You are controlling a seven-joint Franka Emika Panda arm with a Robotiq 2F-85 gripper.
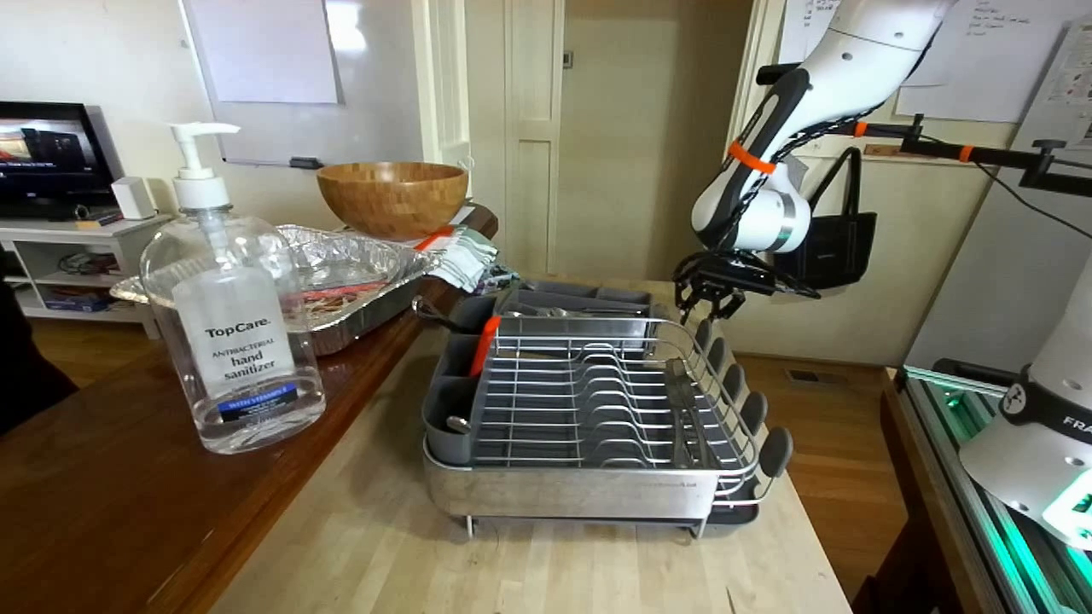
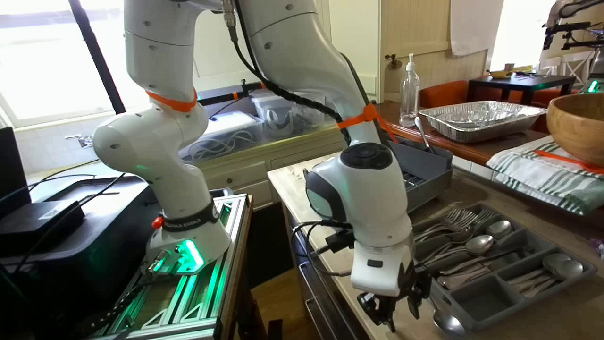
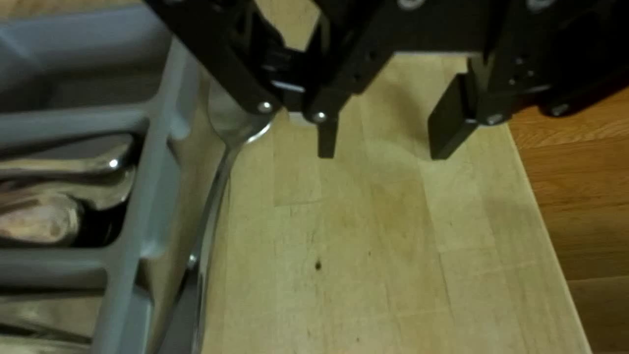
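Note:
My gripper hangs over the bare counter with its fingers part open and only wood between the fingers. To its left in the wrist view, a metal spoon (image 3: 207, 230) lies on the counter beside the grey cutlery tray (image 3: 157, 177). Part of the spoon's bowl is hidden behind the gripper. In exterior view 2 the gripper (image 2: 403, 318) is next to the tray's near edge, and the spoon (image 2: 448, 323) shows to its right. Forks, spoons and other cutlery fill several tray compartments; the front one (image 2: 484, 297) is empty. Exterior view 1 shows the gripper (image 1: 706, 305) beyond the dish rack.
The dish rack (image 1: 589, 481) takes up much of the counter and holds some cutlery. A sanitizer bottle (image 1: 241, 338), foil pan (image 1: 353, 333) and wooden bowl (image 1: 394, 199) stand on the raised ledge. Right of my gripper the counter ends, with the floor (image 3: 584, 194) below.

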